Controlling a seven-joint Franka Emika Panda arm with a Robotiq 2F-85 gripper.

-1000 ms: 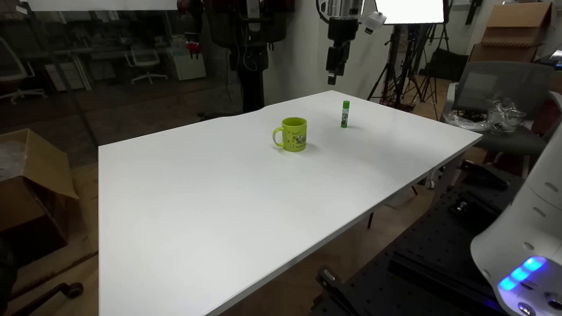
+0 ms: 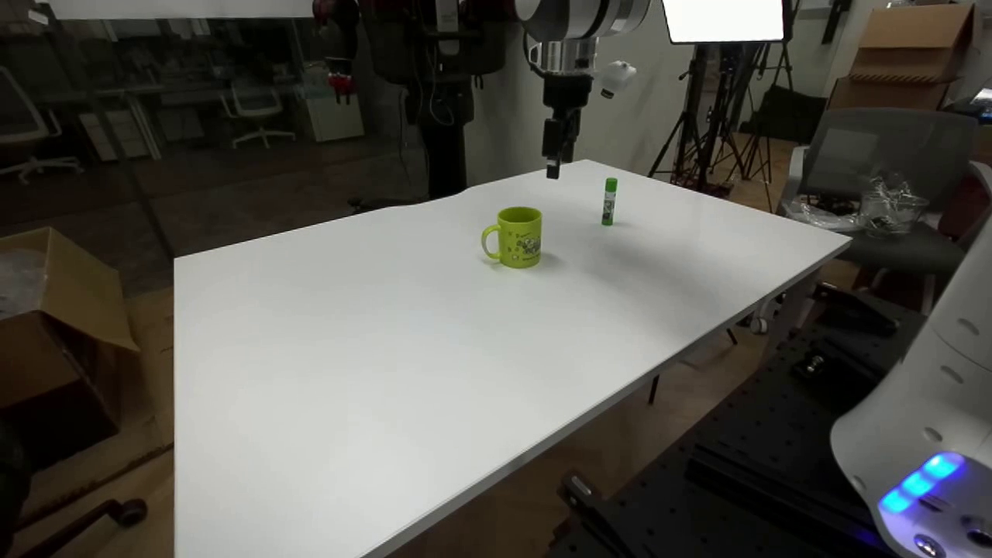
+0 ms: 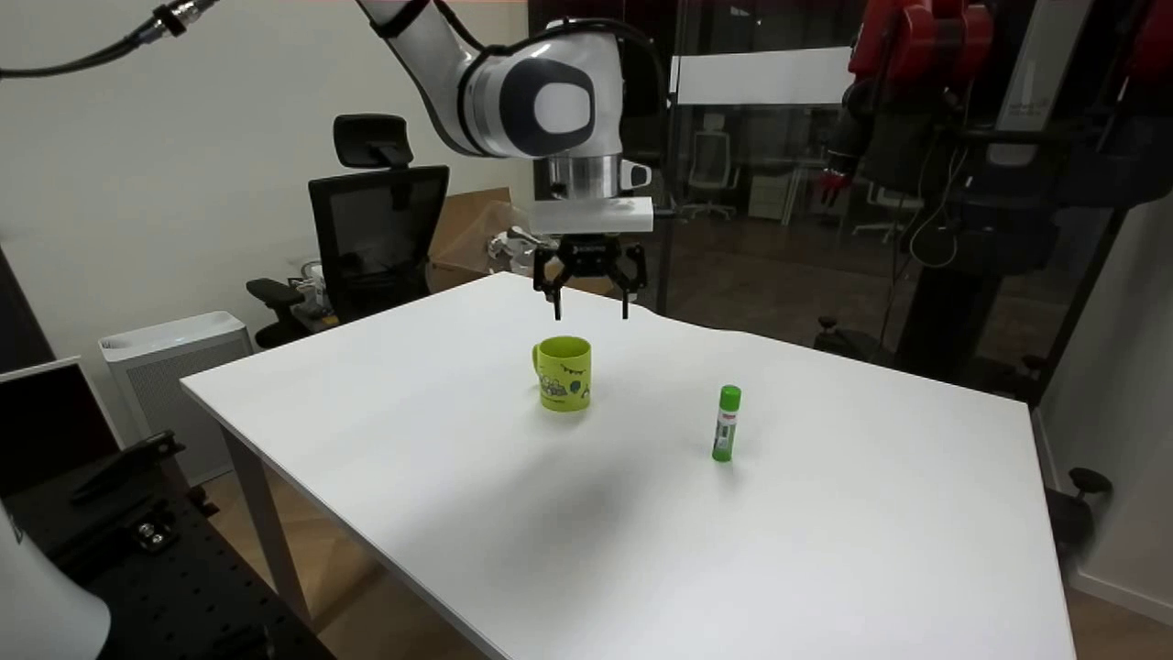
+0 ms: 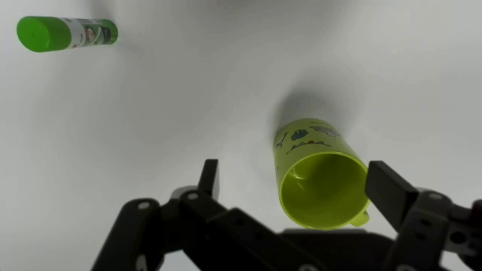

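Observation:
A lime-green mug [image 2: 520,243] stands upright on the white table, its handle to the left in exterior view 1. My gripper [image 3: 591,313] hangs in the air above the table, its two fingers spread wide with nothing between them. In the wrist view the mug [image 4: 311,144] shows under the gripper, nearer the right-hand finger, and I look down into its empty inside. Apart from the mug, a green glue stick [image 3: 726,423] stands upright with its cap on; the same glue stick [image 4: 81,34] appears at the top left of the wrist view.
The white table [image 2: 353,372] is otherwise bare, with wide free room in front of and beside the mug. Off the table are a grey chair [image 2: 860,177] and a cardboard box [image 2: 65,316].
Over the last second my gripper has come lower and moved to the left in exterior view 1, closer to the mug. The mug and glue stick stay where they were.

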